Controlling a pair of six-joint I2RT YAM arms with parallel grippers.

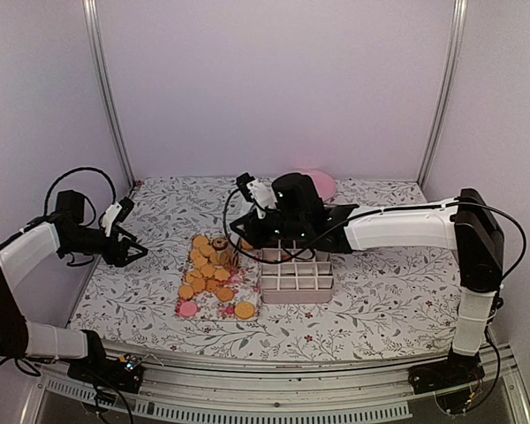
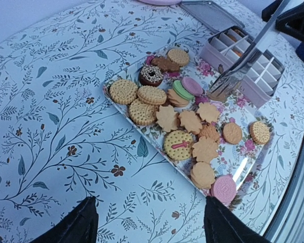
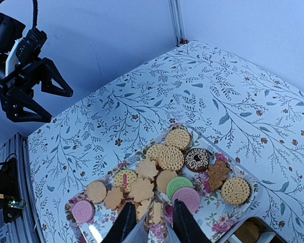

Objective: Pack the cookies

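Note:
A floral tray (image 2: 240, 174) holds assorted cookies: round biscuits (image 3: 235, 190), flower-shaped cookies, pink and green rounds, a sprinkled chocolate ring (image 3: 196, 159). A pink divided box (image 1: 296, 295) stands to the tray's right, some cookies in its back compartments. My right gripper, holding long clear tongs, is over the tray beside the box; a pale upright piece shows between the tongs' tips in the right wrist view, and whether it is held I cannot tell. My left gripper (image 1: 131, 250) hangs open at the left, away from the tray.
A pink plate (image 1: 316, 181) and a grey metal tray (image 2: 207, 15) lie at the back. The table is clear left of the tray and at the front right.

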